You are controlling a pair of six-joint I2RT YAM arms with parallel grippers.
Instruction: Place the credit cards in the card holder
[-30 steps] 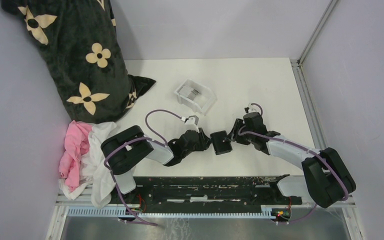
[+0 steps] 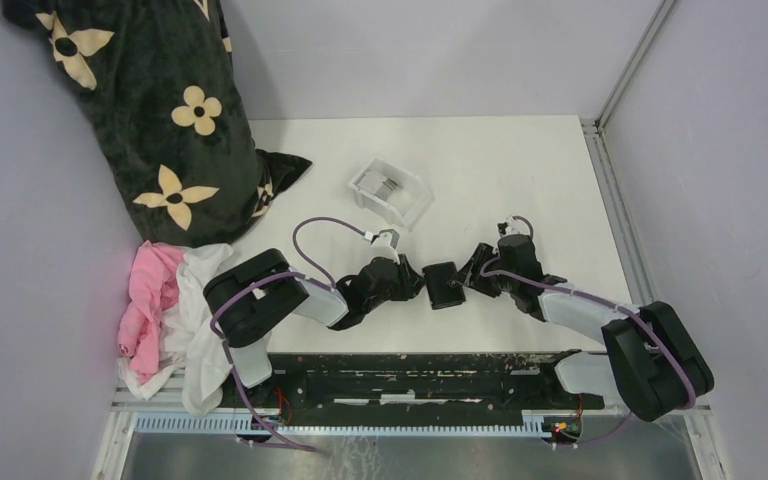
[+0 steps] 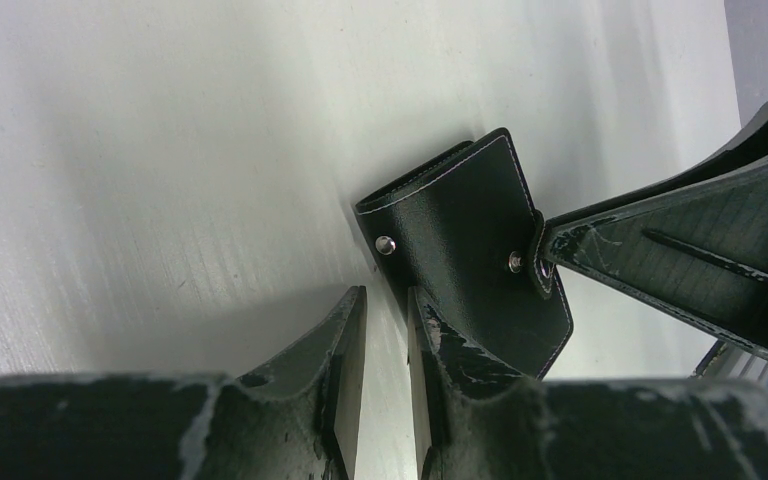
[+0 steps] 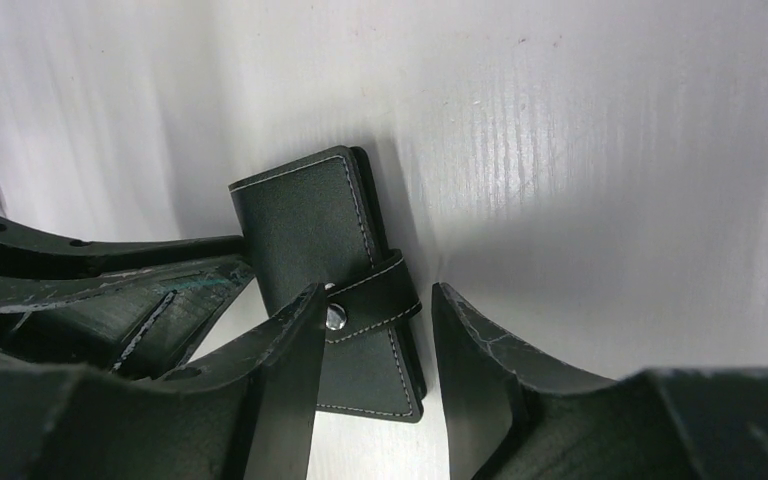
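Note:
The black leather card holder (image 2: 445, 288) lies closed on the white table, between the two grippers. In the right wrist view its strap (image 4: 377, 303) is folded over the edge beside a silver snap. My right gripper is open, with the strap's end seen between its fingertips. My left gripper stands open by a small gap at the holder's opposite long edge; one fingertip (image 3: 418, 300) overlaps the holder in view, contact unclear. Grey-looking cards (image 2: 377, 185) sit in a white tray (image 2: 420, 206) behind the left arm.
Open table (image 2: 520, 160) stretches behind the right arm. A dark flowered cloth (image 2: 165, 130) reaches over the left back corner, with pink cloth (image 2: 148, 310) and white cloth (image 2: 200, 340) at the left edge.
Over the last second the right arm has shifted slightly toward the front, its gripper still beside the holder. The left arm, the holder and the tray look unmoved.

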